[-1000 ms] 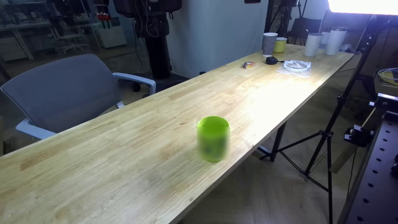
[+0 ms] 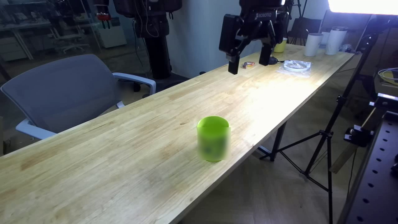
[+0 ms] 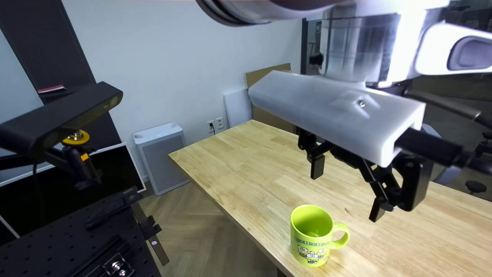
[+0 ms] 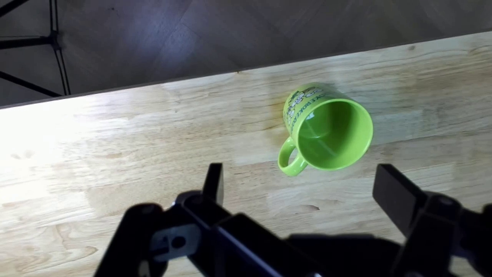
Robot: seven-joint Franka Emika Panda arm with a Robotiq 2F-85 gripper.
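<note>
A lime-green mug [image 3: 309,240] with cartoon print stands upright on the wooden table, close to its edge. Its handle [image 4: 288,159] points toward the lower left in the wrist view, and the inside looks empty. My gripper [image 2: 249,67] hangs in the air above the table, open, with nothing between its fingers. From the wrist, the mug [image 4: 335,134] appears beyond the fingertips and between them sideways, somewhat nearer the right finger [image 4: 396,196]. No finger touches the mug.
The table [image 3: 240,171] is bare around the mug, and its edge runs just beside it. Farther along lie a plastic-wrapped ring [image 2: 296,66] and a small red-orange item [image 2: 248,64]. White cups [image 2: 313,44] stand at the far end. A tripod [image 2: 328,134] rises beside the table.
My gripper has come down into exterior view 1 from above and now covers the grey cup at the far end. The green mug has stayed in place.
</note>
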